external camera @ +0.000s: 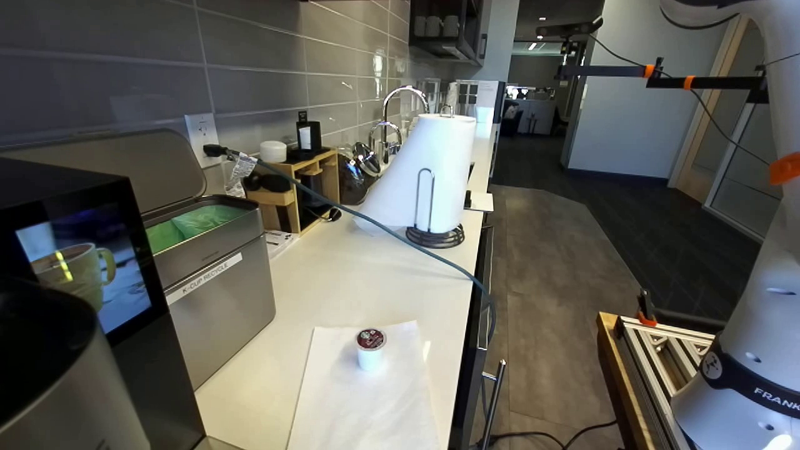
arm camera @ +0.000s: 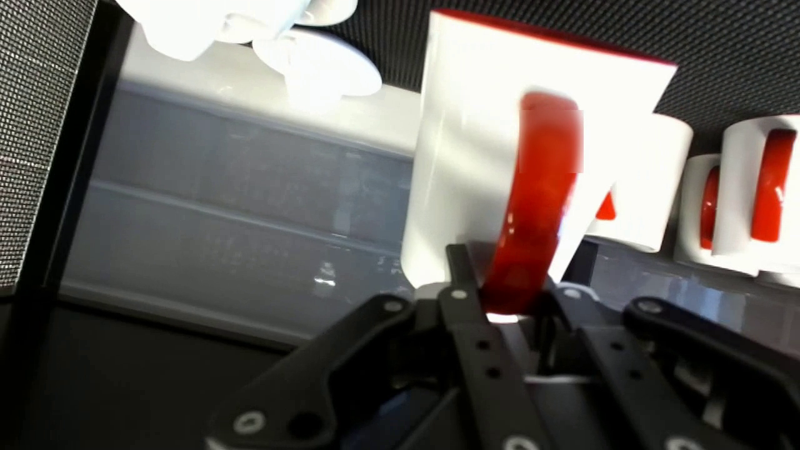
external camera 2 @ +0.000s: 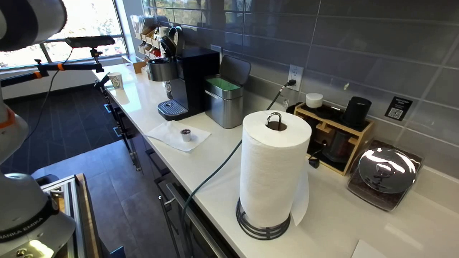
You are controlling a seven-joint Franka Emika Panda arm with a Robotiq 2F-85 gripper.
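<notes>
In the wrist view a white mug (arm camera: 465, 150) with a red rim and a red handle (arm camera: 536, 195) fills the centre, somewhat tilted in the picture. My gripper is shut on that handle, its black fingers (arm camera: 463, 274) on either side of the handle's end. Whether the mug touches the shelf cannot be told. Neither exterior view takes in the gripper or this mug; only parts of the arm (external camera: 750, 330) show there.
More white mugs with red handles (arm camera: 770, 187) stand close on the right, and white cups (arm camera: 322, 64) on the left. A dark cabinet side wall (arm camera: 90, 150) bounds the left. On the counter are a coffee pod (external camera: 370, 349), a paper towel roll (external camera 2: 273, 172) and a coffee machine (external camera 2: 195, 73).
</notes>
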